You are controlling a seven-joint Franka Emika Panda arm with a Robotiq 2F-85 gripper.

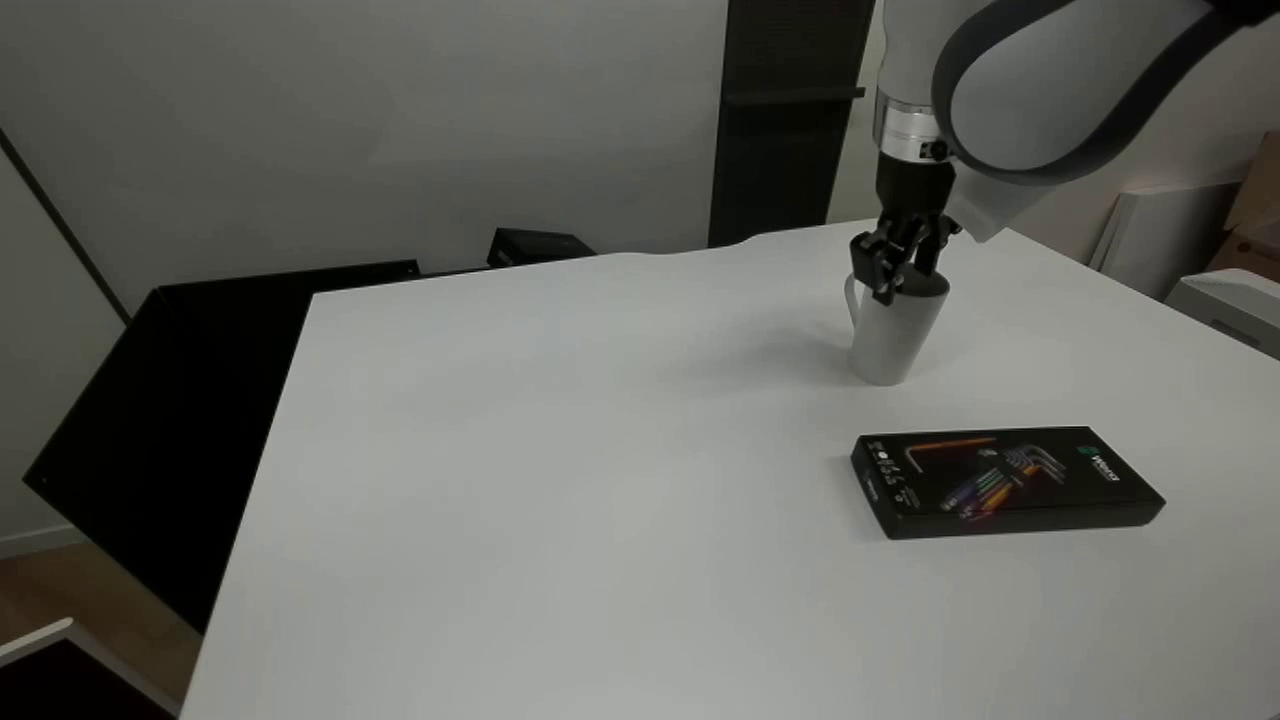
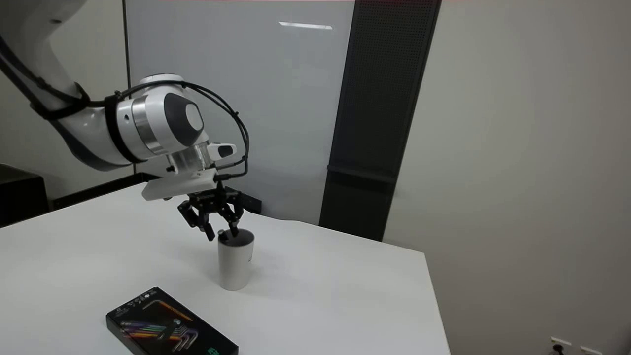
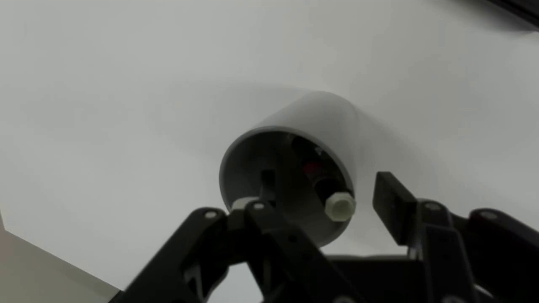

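Observation:
A light grey mug (image 1: pixel 890 340) stands upright on the white table, its handle on the left in exterior view 1. Inside, a dark pen-like item with a red band and a pale end (image 3: pixel 340 206) leans against the rim in the wrist view. My gripper is over the mug, partly open. One fingertip reaches over the mug's mouth and the other is outside the rim, with the item's pale end between them and a visible gap on both sides. Behind the left finger, another pale piece (image 3: pixel 243 203) is mostly hidden; I cannot tell what it is.
A flat black box with pictures of coloured hex keys (image 1: pixel 1005 480) lies in front of the mug. The table's left and middle (image 1: pixel 540 480) are bare. A dark panel (image 1: pixel 780 120) stands behind the far edge.

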